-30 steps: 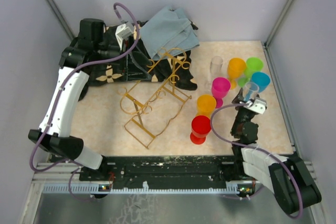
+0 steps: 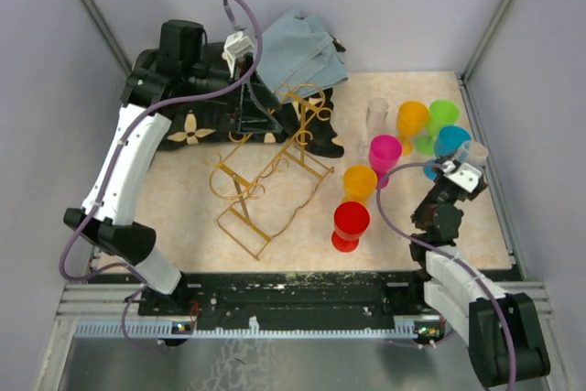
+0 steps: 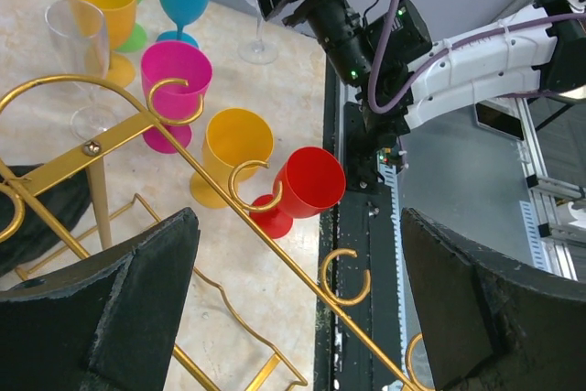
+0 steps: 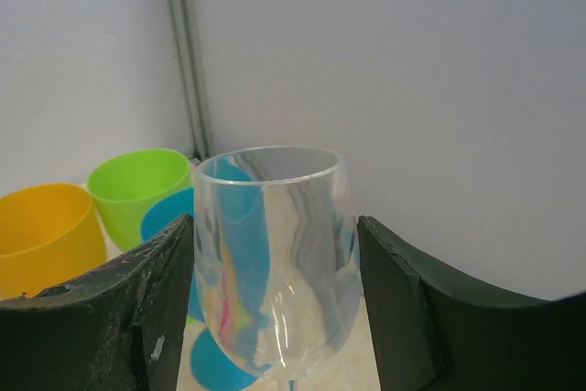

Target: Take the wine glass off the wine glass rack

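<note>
The gold wire wine glass rack [image 2: 245,199] stands left of the table's middle, with no glass on it. My left gripper is open over the rack, holding nothing. At the table's right side a clear wine glass [image 4: 288,304] is upright between the fingers of my right gripper. Those fingers lie at both sides of its bowl, very close to the wall; whether they grip it cannot be told. In the left wrist view, that clear glass's foot [image 3: 258,50] appears at table level.
Red [image 2: 350,226], orange [image 2: 359,182] and magenta [image 2: 385,151] goblets stand between the rack and my right arm. Behind are another clear glass [image 2: 376,116], yellow [image 2: 412,118], green [image 2: 443,114] and blue [image 2: 450,140] goblets. A folded blue cloth [image 2: 298,52] lies at the back.
The right gripper and the clear glass have shifted right together, to the front of the blue goblet. The left arm has moved right, its gripper now closer above the rack.
</note>
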